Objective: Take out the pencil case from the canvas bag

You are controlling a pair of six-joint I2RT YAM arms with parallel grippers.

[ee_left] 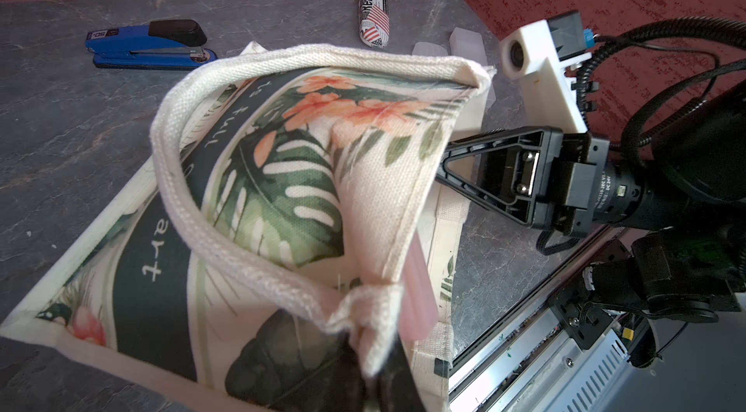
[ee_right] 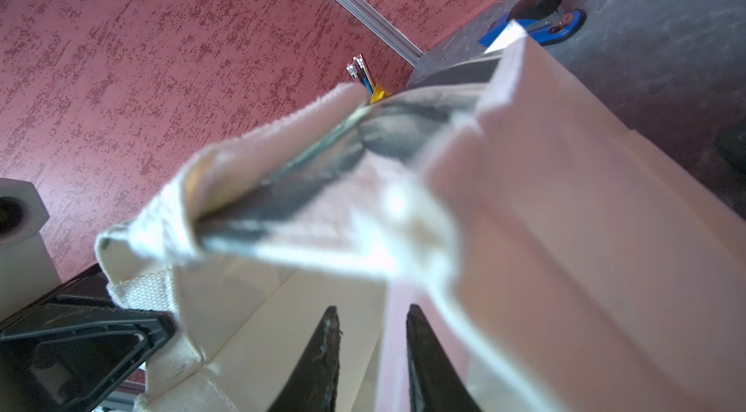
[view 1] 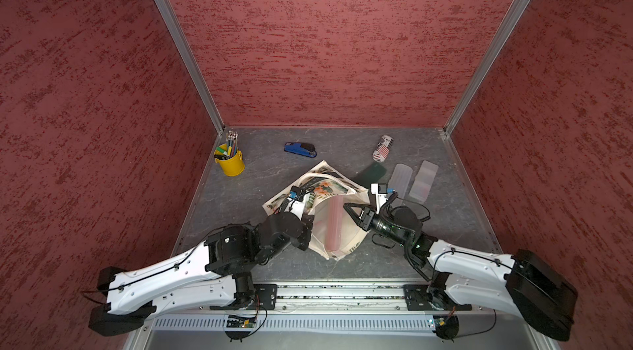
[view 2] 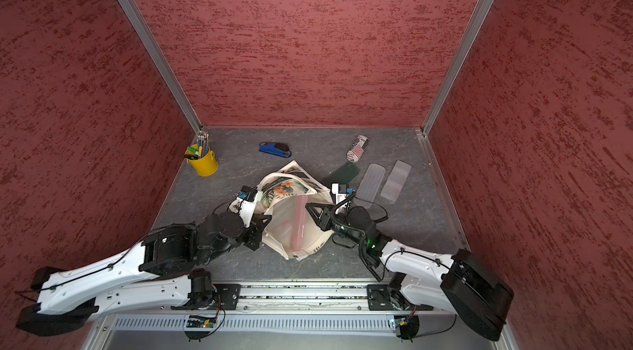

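Observation:
The floral canvas bag (ee_left: 272, 179) lies open at the table's front middle, with a long pink pencil case (view 1: 333, 231) visible inside. My left gripper is shut on the bag's rim at the handle's corner, holding the opening up. My right gripper reaches into the opening from the right; its fingertips appear apart in the right wrist view, and I cannot tell whether anything is between them.
A yellow pen bucket (view 1: 229, 165) stands back left, a blue stapler (view 1: 298, 148) and striped pouch (view 1: 382, 148) at the back, translucent cases (view 1: 422, 181) and a dark green case (view 2: 341, 174) to the right.

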